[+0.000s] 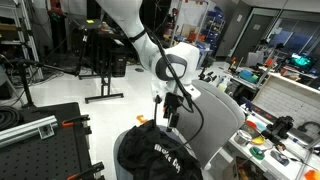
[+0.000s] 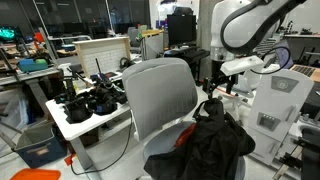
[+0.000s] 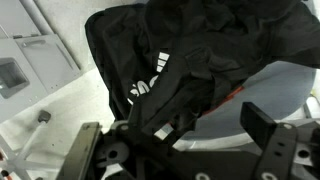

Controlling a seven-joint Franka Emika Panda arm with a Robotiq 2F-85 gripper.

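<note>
A black garment (image 1: pixel 158 152) lies crumpled on the seat of a grey chair (image 1: pixel 210 112). White lettering marks it in the wrist view, where the cloth (image 3: pixel 205 75) fills much of the picture. My gripper (image 1: pixel 166 112) points down above the garment, its fingers spread and nothing held between them. From the other side, the gripper (image 2: pixel 222 85) hangs right of the chair back (image 2: pixel 165 95), near the raised top of the cloth (image 2: pixel 212 140). Whether a fingertip touches the cloth cannot be told.
The upright chair back stands close beside the arm. A table with tools and small items (image 1: pixel 270 155) lies beyond the chair, and a white drawer unit (image 2: pixel 275 105) stands to the right in exterior view 2. Open floor (image 1: pixel 120 110) shows behind the seat.
</note>
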